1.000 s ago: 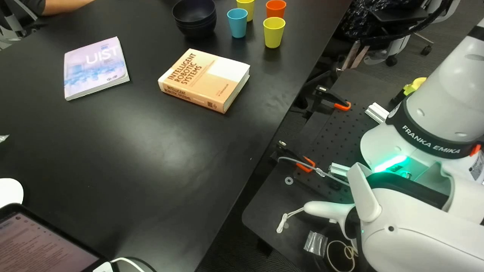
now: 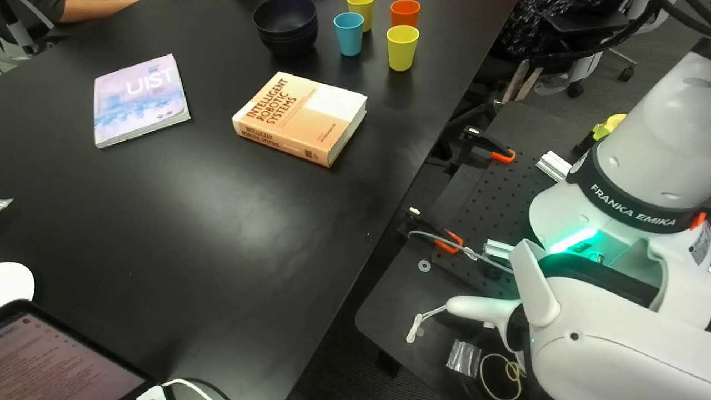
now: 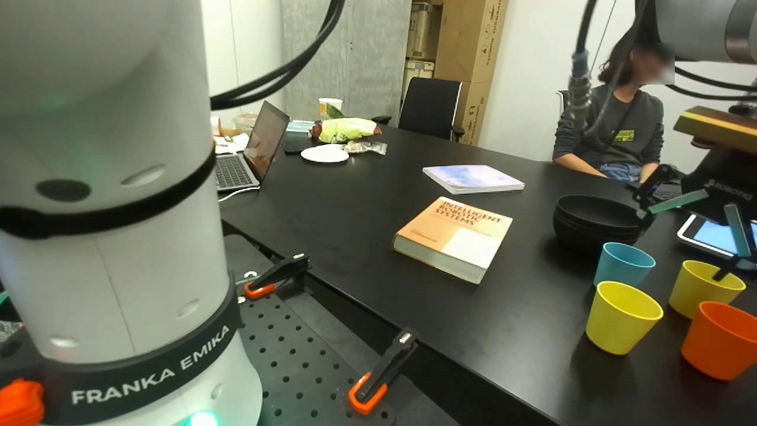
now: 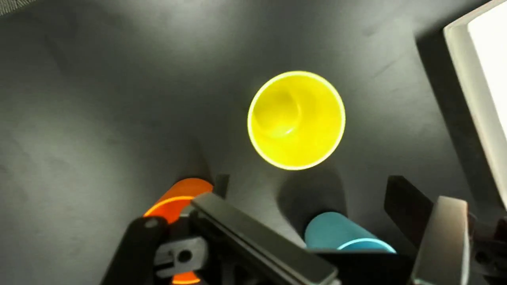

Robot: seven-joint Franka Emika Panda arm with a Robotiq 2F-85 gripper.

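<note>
My gripper (image 3: pixel 682 245) is open above the cups at the right of exterior view 2, nothing held. One fingertip overlaps the rear yellow cup (image 3: pixel 699 294) in that view; contact cannot be told. The front yellow cup (image 4: pixel 297 121) stands upright, beyond the open fingers in the wrist view. An orange cup (image 4: pixel 187 190) shows by the left finger, and a blue cup (image 4: pixel 335 230) lies partly hidden between the fingers. In exterior view 1 all the cups stand together, the blue (image 2: pixel 349 34) nearest the black bowls (image 2: pixel 286 20). The gripper is outside that view.
A thick orange-and-white book (image 2: pixel 300 120) lies near the cups, with a thinner UIST book (image 2: pixel 140 100) beyond it. A laptop (image 3: pixel 262 142) and white plate (image 3: pixel 324 154) occupy the other end. A person (image 3: pixel 617 128) sits behind the table. Its middle is bare.
Cups, bowls and books stay where they were in exterior view 1. Only the upper part of the arm's base column appears slightly shifted.
</note>
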